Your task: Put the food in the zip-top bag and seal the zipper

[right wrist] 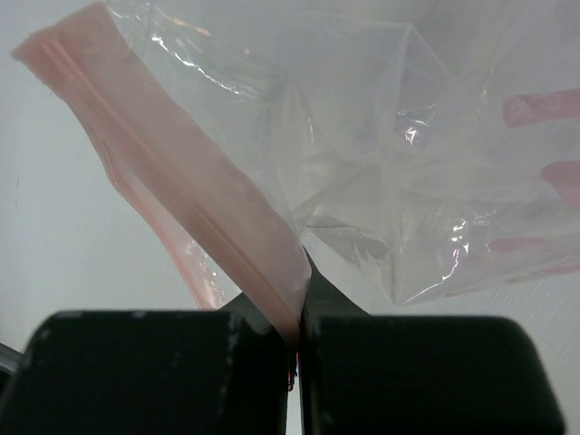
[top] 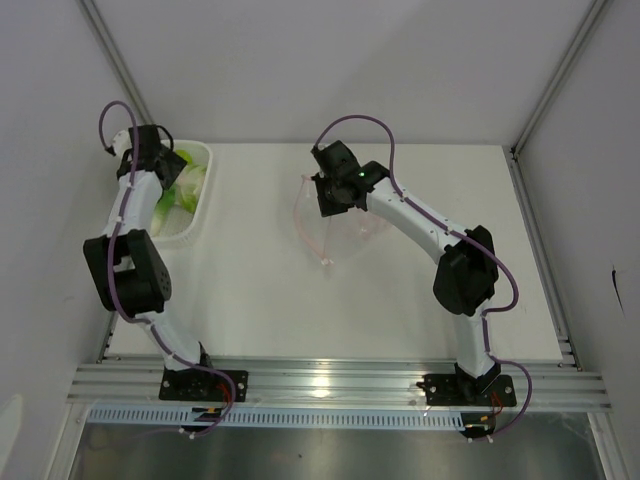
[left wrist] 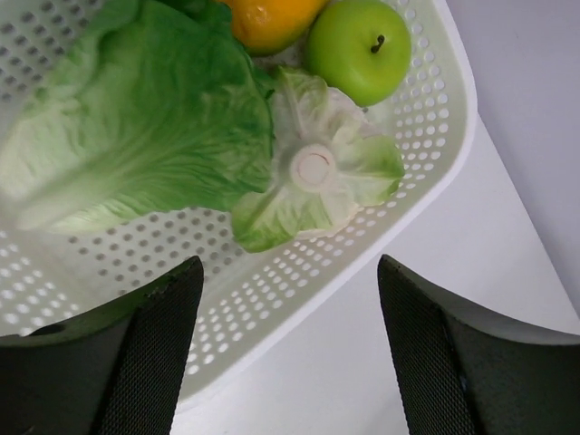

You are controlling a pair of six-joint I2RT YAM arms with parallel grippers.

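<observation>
The white perforated basket (left wrist: pixel 438 181) holds lettuce leaves (left wrist: pixel 145 127), a cabbage piece (left wrist: pixel 317 172), a green apple (left wrist: pixel 358 50) and an orange fruit (left wrist: pixel 272 18). My left gripper hangs over it, fingers parted, nothing between them. In the top view it covers part of the food. At the table's middle, my right gripper is shut on the pink zipper edge of the clear zip top bag (right wrist: pixel 399 154), which lies loosely crumpled beside it.
The white table (top: pixel 250 300) is clear between basket and bag and along its right side. Rails and grey walls border it, close by the basket on the left.
</observation>
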